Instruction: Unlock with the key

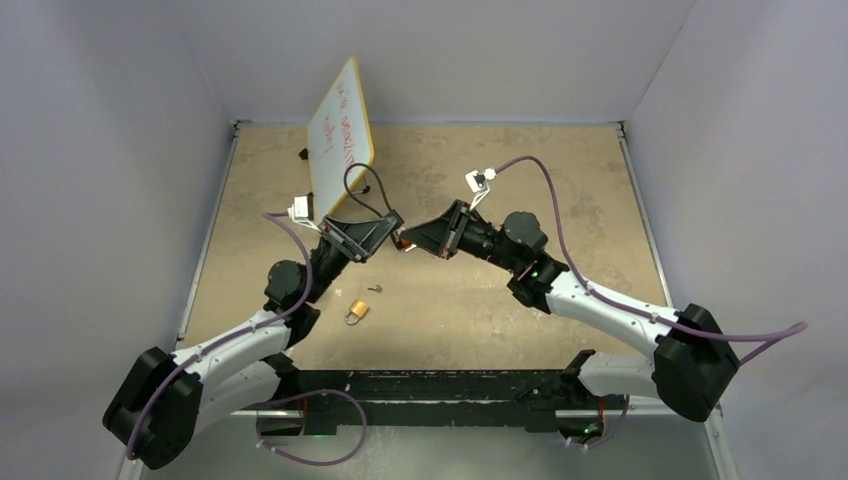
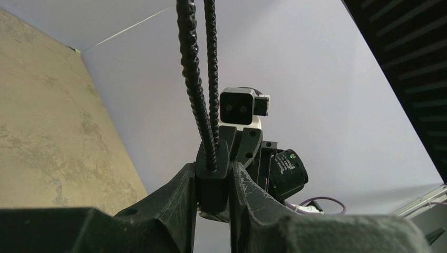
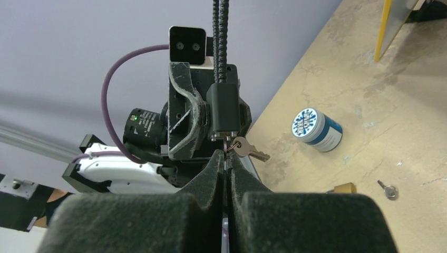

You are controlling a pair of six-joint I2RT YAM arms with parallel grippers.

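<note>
A black cable lock (image 2: 212, 190), its looped cable rising above it (image 1: 362, 169), is held upright in my left gripper, shut on its body. My right gripper is shut, its tips right at the underside of the lock (image 3: 224, 108). A silver key (image 3: 242, 147) hangs there on a ring beside another key at the lock's keyhole; whether the fingertips touch that key is hard to tell.
A brass padlock (image 1: 357, 311) and a small loose key (image 1: 375, 288) lie on the floor. A blue-white tub (image 3: 316, 130) is seen in the right wrist view. A whiteboard (image 1: 338, 130) stands back left; the floor's right is clear.
</note>
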